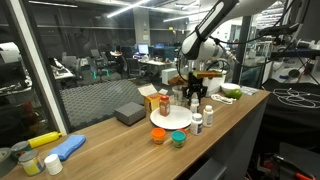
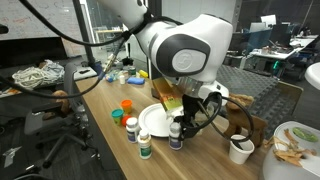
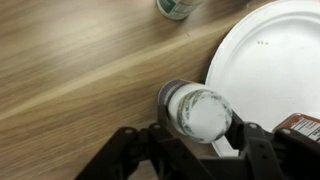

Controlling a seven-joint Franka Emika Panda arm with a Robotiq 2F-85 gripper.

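A bottle with a pale, shiny cap (image 3: 200, 112) stands upright between the dark fingers of my gripper in the wrist view. The fingers are spread to either side of it; whether they touch its sides cannot be told. In exterior view 1 my gripper (image 1: 194, 94) points down over the bottle (image 1: 194, 105), at the right part of the counter. Exterior view 2 shows a white bottle (image 2: 175, 141) with a dark label and a white cap beneath my gripper (image 2: 187, 124), whose fingers partly blend with the dark surroundings.
Close by is a white plate (image 1: 171, 118). Two more bottles (image 1: 196, 125) stand near the counter's front edge. An orange cup (image 1: 158, 135) and a green cup (image 1: 179, 140) lie leftward. Boxes stand behind the plate.
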